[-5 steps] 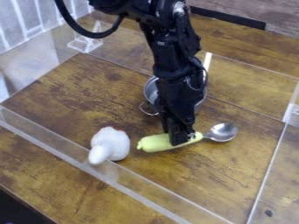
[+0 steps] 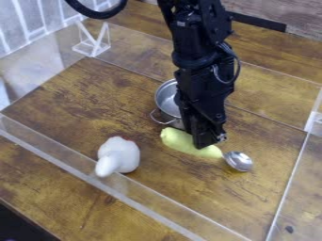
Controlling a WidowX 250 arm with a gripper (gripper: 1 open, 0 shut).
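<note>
My black gripper (image 2: 201, 132) hangs over the middle of the wooden table, shut on the pale yellow-green handle (image 2: 189, 145) of a spoon, whose silver bowl (image 2: 238, 161) sticks out to the right. Behind the gripper, partly hidden by it, sits a metal pot (image 2: 168, 97) with a wire handle. A white object (image 2: 119, 157), rounded with a short tip, lies to the left of the spoon.
A clear bracket (image 2: 94, 38) stands at the back left, and clear rails run along the table's left and right sides. The wood (image 2: 70, 94) at the left and the front is bare.
The gripper and spoon rose, shifted right and turned, so the silver bowl now points more toward the front right and the arm appears larger.
</note>
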